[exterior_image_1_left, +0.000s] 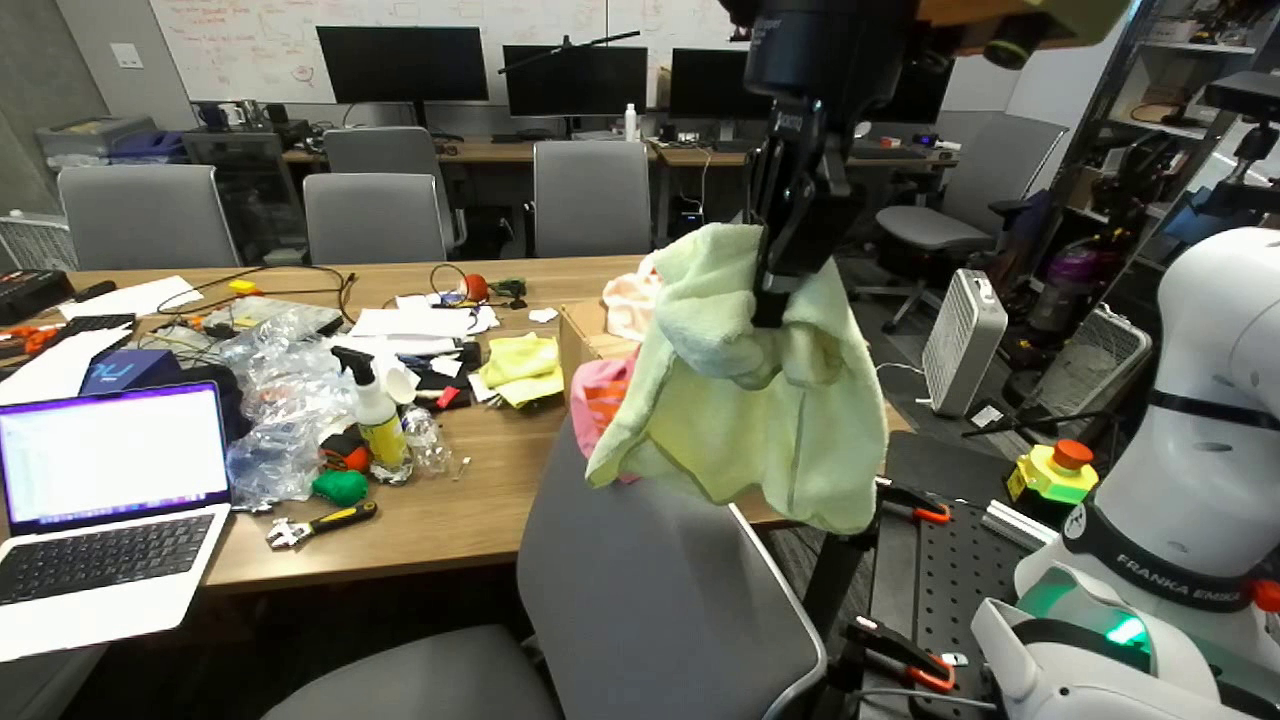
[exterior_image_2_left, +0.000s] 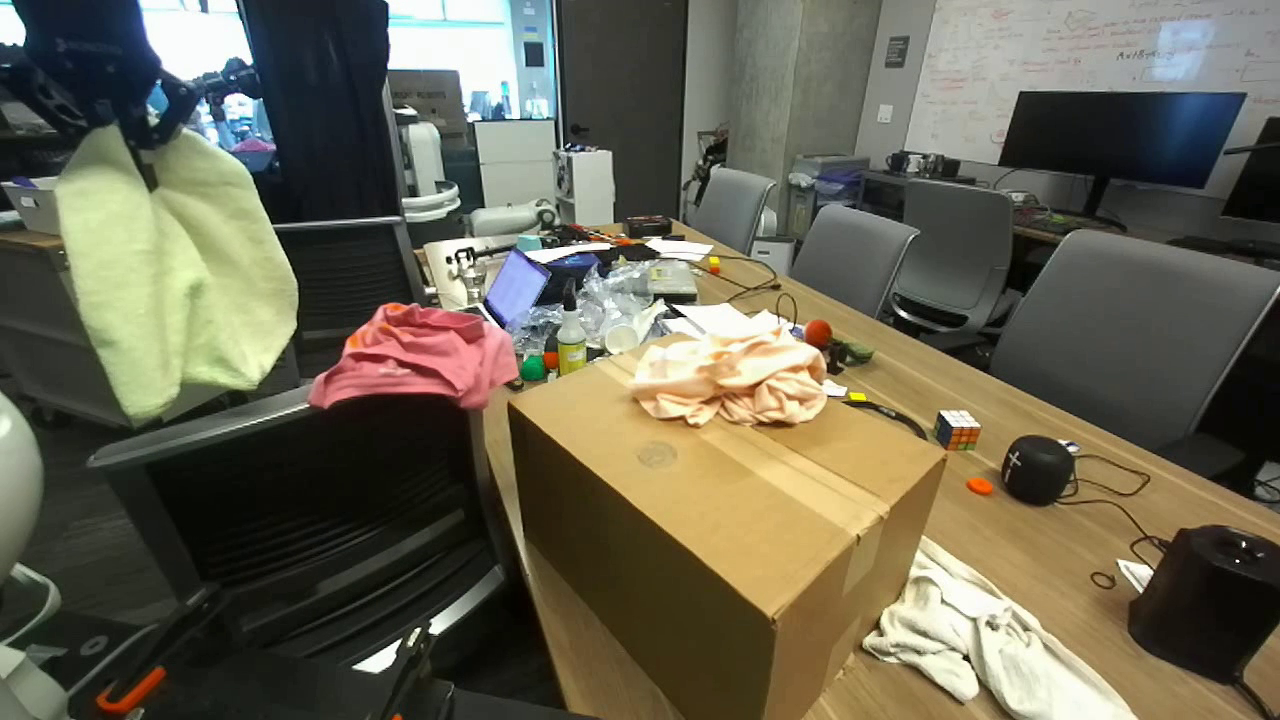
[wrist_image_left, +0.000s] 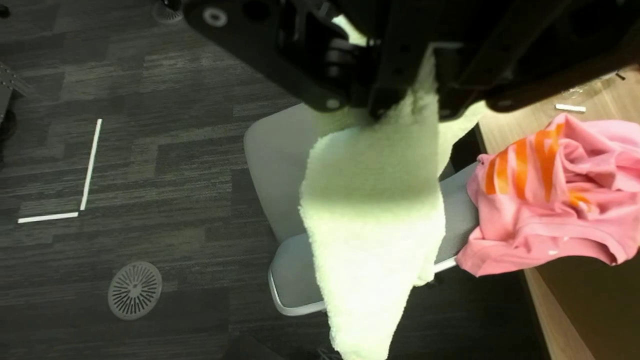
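A pale yellow-green towel (exterior_image_1_left: 732, 420) hangs in folds from my gripper (exterior_image_1_left: 771, 314), which is shut on its upper part. In exterior view 2 the towel (exterior_image_2_left: 180, 276) dangles at the left, clear of the chair back. From the wrist, the towel (wrist_image_left: 372, 240) drops toward the floor and covers part of the grey chair (wrist_image_left: 285, 162) below. Draped over the top of that chair's back is a pink cloth with orange stripes (wrist_image_left: 540, 192), beside the towel. My fingertips are partly hidden by the fabric.
A cardboard box (exterior_image_2_left: 672, 516) stands on the table with a peach cloth (exterior_image_2_left: 732, 378) on top. A white cloth (exterior_image_2_left: 996, 636) lies beside it. A spray bottle (exterior_image_1_left: 378, 420), plastic wrap and a laptop (exterior_image_1_left: 108, 504) crowd the table's other end.
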